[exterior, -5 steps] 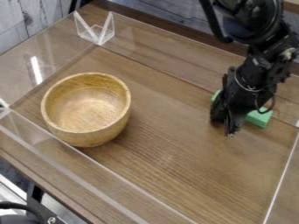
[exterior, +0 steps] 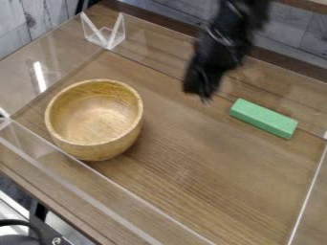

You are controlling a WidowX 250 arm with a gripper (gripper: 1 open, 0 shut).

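Note:
My gripper (exterior: 202,81) is a dark, motion-blurred shape raised at the upper middle of the view, above and left of a green block (exterior: 263,118). Its fingertips are too blurred to show how they stand. The green block lies flat on the wooden tabletop (exterior: 192,182) at the right, apart from the gripper. A round wooden bowl (exterior: 94,119) sits on the left side of the table.
A clear plastic piece (exterior: 105,32) stands at the back left. Clear rims run along the table's edges. The middle and front of the tabletop are bare.
My gripper has moved up and toward the back from over the green block, which is now fully uncovered. The bowl has not moved.

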